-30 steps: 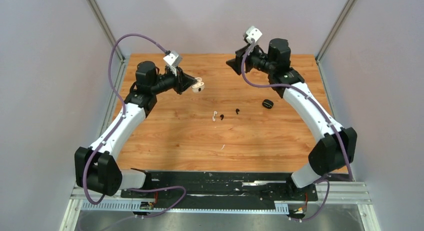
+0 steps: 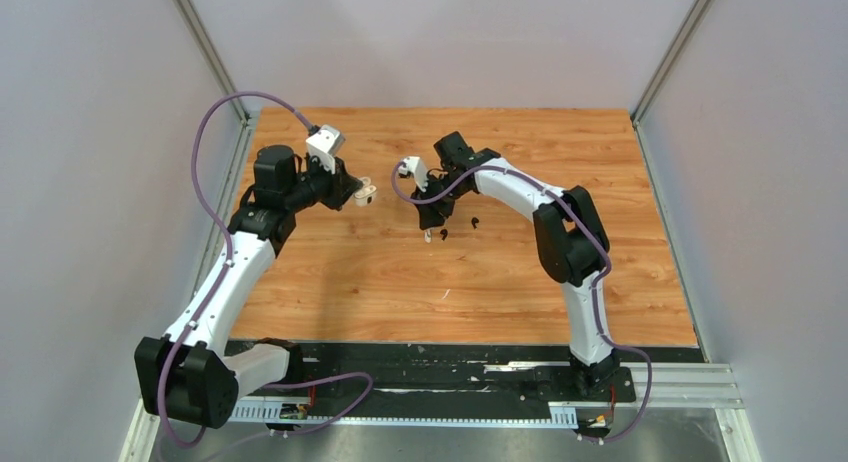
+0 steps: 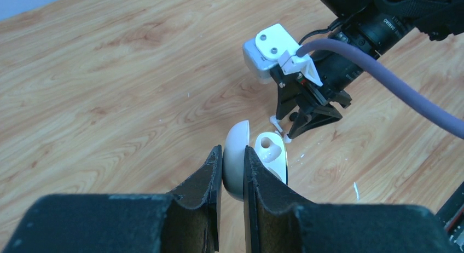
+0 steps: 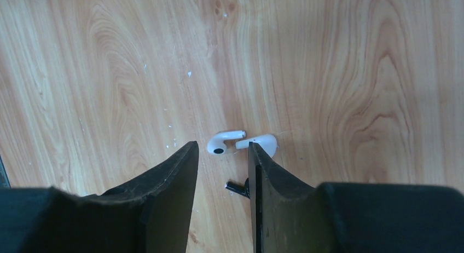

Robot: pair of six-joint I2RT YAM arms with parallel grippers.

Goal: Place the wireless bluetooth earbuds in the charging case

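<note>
My left gripper is shut on the white charging case (image 3: 270, 153), whose lid is open, showing an earbud hollow; the top view shows it left of centre. My right gripper is part open, low over two white earbuds (image 4: 218, 147) lying close together on the table, nothing visible between its fingertips. In the left wrist view its fingertips flank the white buds. A black earbud (image 4: 238, 188) lies just beside them, partly hidden by a finger.
Another small black piece (image 2: 475, 223) lies to the right on the wooden table (image 2: 330, 312). The front and back-left areas of the table are mostly clear. The right arm covers the right middle.
My right gripper has come down and left from the back right to the white earbuds. The left arm has shifted slightly left with the case in its grip.
</note>
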